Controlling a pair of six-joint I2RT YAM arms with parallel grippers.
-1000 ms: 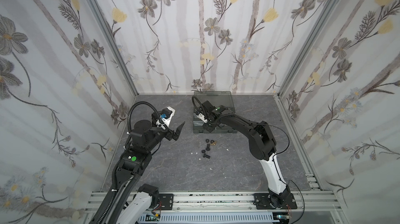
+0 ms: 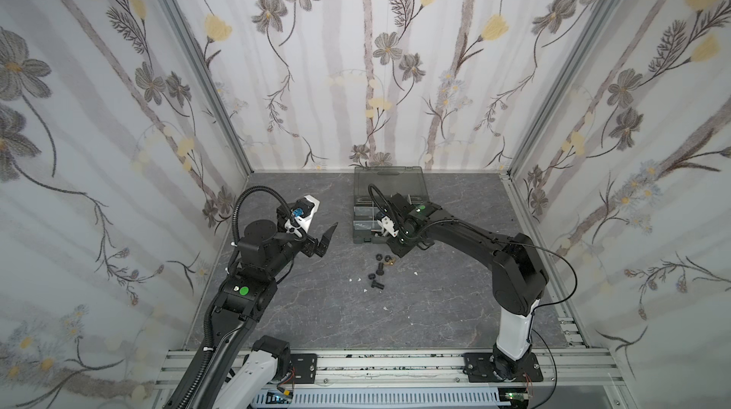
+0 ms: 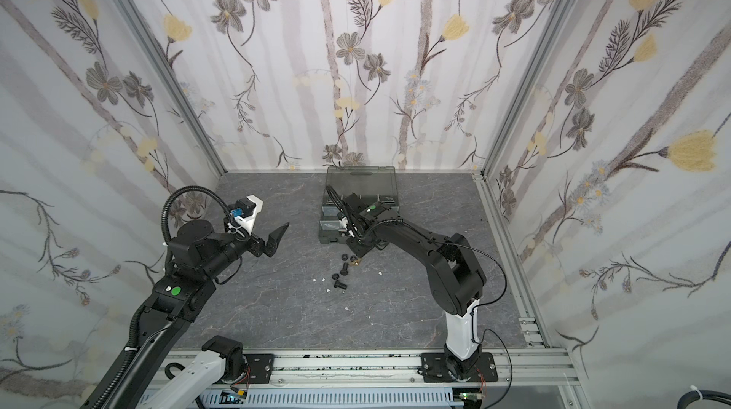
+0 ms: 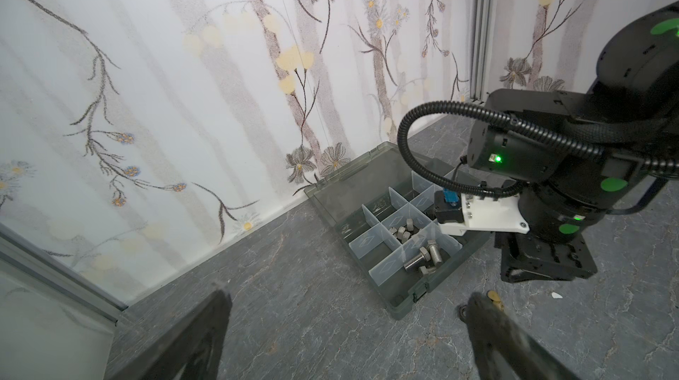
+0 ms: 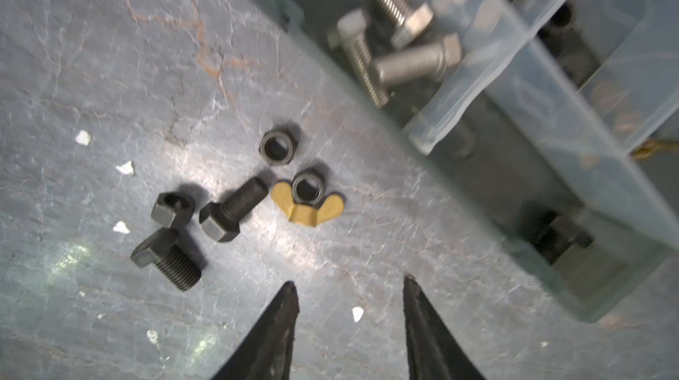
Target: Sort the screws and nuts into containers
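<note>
Dark bolts [image 5: 171,261] and hex nuts [image 5: 276,146] lie loose on the grey table beside a brass wing nut [image 5: 305,213], which has a nut resting against it. The divided container [image 4: 391,295] holds steel bolts [image 5: 413,65], nuts and dark pieces in separate compartments, its lid open behind. My right gripper hangs above the loose pieces just in front of the container, fingers apart with nothing between them. My left gripper is held up at the left, away from the container, open and empty.
The table [image 2: 457,310] is clear at either side of the container. Walls close in the back and sides. Small white flakes lie scattered near the hardware. The right arm partly hides the container in the top views.
My right arm has shifted right and toward the front, from over the container to its front edge near the loose pieces. The left arm has not visibly moved.
</note>
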